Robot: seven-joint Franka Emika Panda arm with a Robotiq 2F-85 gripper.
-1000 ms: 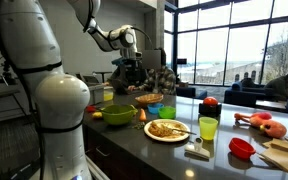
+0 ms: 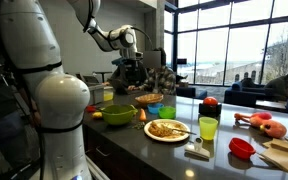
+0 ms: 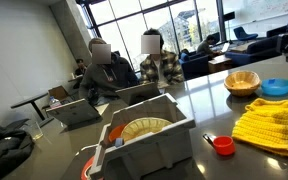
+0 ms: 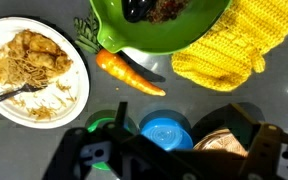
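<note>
My gripper (image 2: 132, 75) hangs well above the counter, open, with nothing between its fingers. In the wrist view the gripper has its fingers spread wide, with the blue bowl (image 4: 166, 134) below, partly hidden by the gripper body. An orange carrot (image 4: 129, 73) lies beside the large green bowl (image 4: 192, 42), which contains a dark item and reddish-brown food. To the left is a white plate (image 4: 72, 103) of noodles with a fork. The yellow cloth (image 4: 234, 50) is spread at upper right, and a wicker basket (image 4: 219, 143) shows at the lower right.
Nearer the camera in exterior view 1 stand a yellow cup (image 2: 208, 129), a red bowl (image 2: 242, 149) and red-orange items (image 2: 267, 123). A grey bin (image 3: 154, 140) stands at the other end. Two people (image 3: 162, 66) sit behind the counter.
</note>
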